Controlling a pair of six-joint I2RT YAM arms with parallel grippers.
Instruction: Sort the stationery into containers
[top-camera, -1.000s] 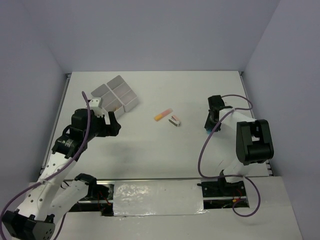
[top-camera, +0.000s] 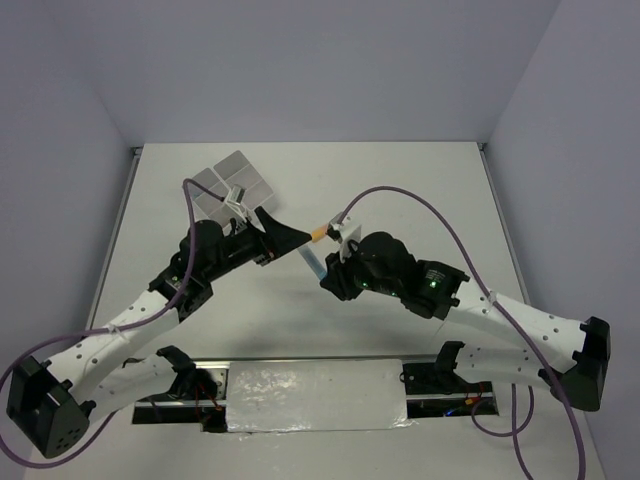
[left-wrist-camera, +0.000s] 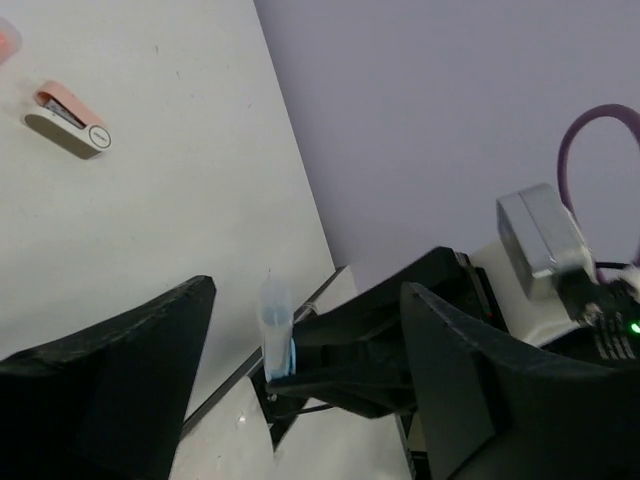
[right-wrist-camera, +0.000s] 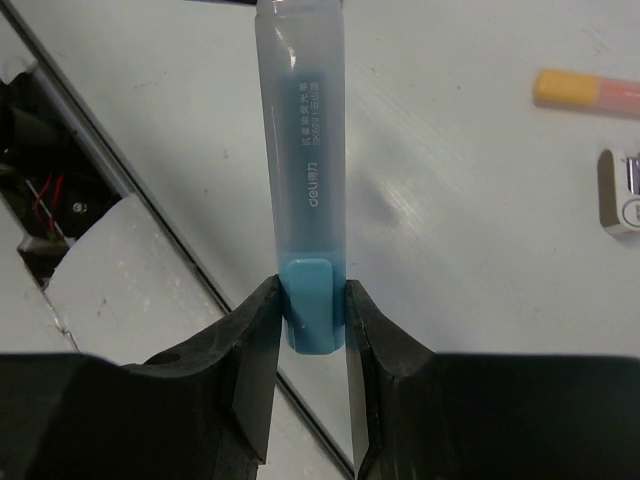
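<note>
A blue highlighter (right-wrist-camera: 310, 170) is pinched near its blue end by my right gripper, and its clear barrel points away from the fingers. My left gripper has its fingers apart. In the left wrist view the highlighter (left-wrist-camera: 276, 325) appears in line with the gap between them, but farther off, in the right gripper's hold. From above, the left fingertips are close to the highlighter's free end (top-camera: 311, 260). An orange-and-pink highlighter (top-camera: 319, 234) lies on the table. A white-and-pink stapler (left-wrist-camera: 70, 120) rests there too, mostly hidden in the top view.
A grey compartment box (top-camera: 262, 194) stands at the back left, partly covered by the left arm. Both arms meet near the middle of the white table (top-camera: 420, 170). The back right and the front middle are clear.
My right gripper has carried the blue highlighter from the right side to the middle. My left gripper has moved right, away from the box, to meet it, and its fingers have come closer together.
</note>
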